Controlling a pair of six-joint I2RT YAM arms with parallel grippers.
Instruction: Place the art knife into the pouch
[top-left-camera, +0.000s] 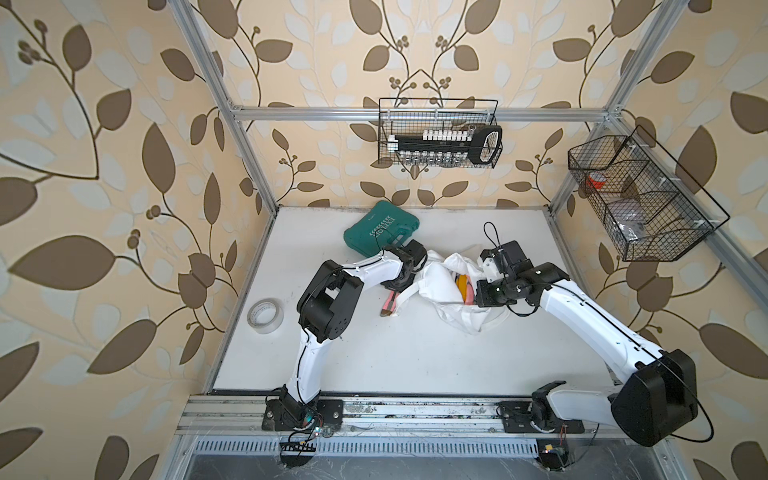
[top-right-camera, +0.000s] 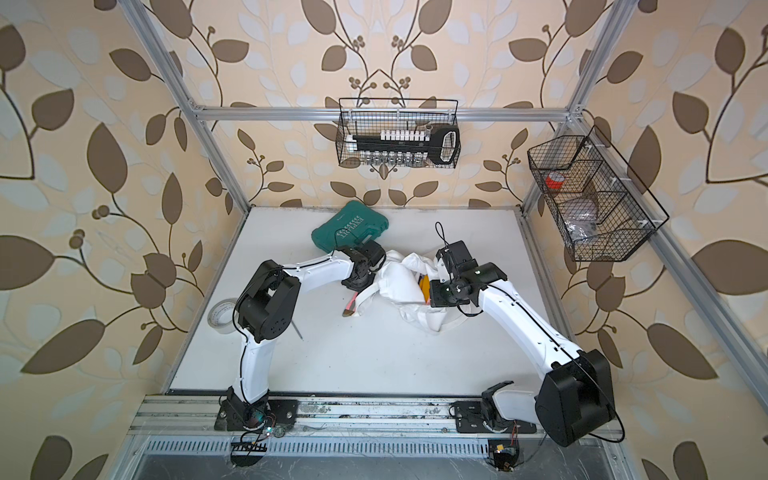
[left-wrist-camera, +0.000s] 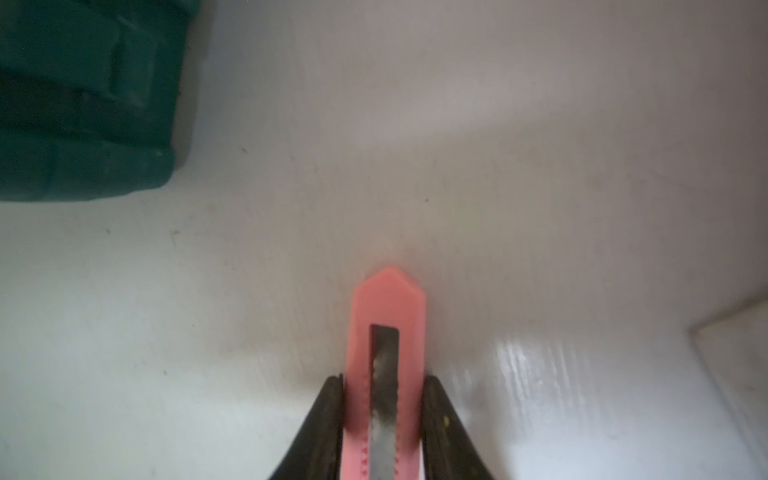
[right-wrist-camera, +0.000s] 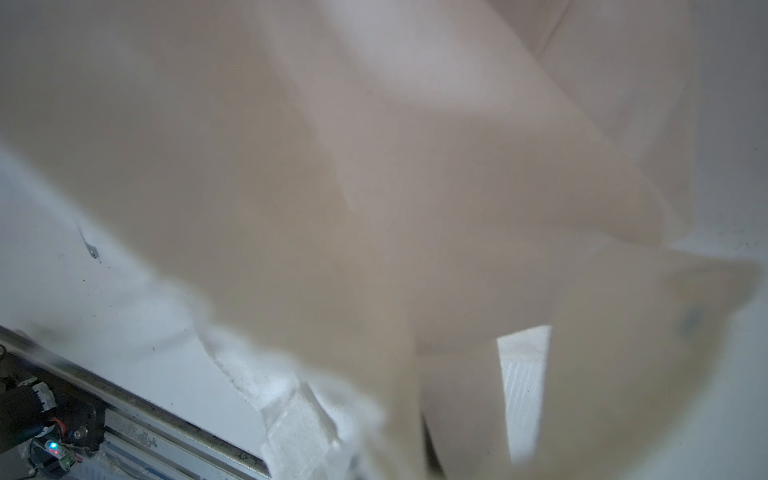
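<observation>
The art knife (left-wrist-camera: 389, 300), pink-red with a grey slot along it, lies on the white table left of the pouch. My left gripper is over it, one fingertip close against each long side; whether they press on it cannot be told. The white cloth pouch (top-left-camera: 437, 285) lies crumpled in the middle, with something orange (top-left-camera: 461, 286) showing in its opening. At the pouch's right side is my right gripper (top-right-camera: 436, 293). In the right wrist view the pouch's cloth (right-wrist-camera: 480, 200) fills the picture and gathers at the fingers, which are shut and mostly hidden.
Behind the left gripper lies a green case (top-left-camera: 382, 227), close to the knife's far end. A tape roll (top-left-camera: 265, 315) rests at the far left. Wire baskets (top-left-camera: 438, 133) hang on the back and right walls. The table's front is largely clear.
</observation>
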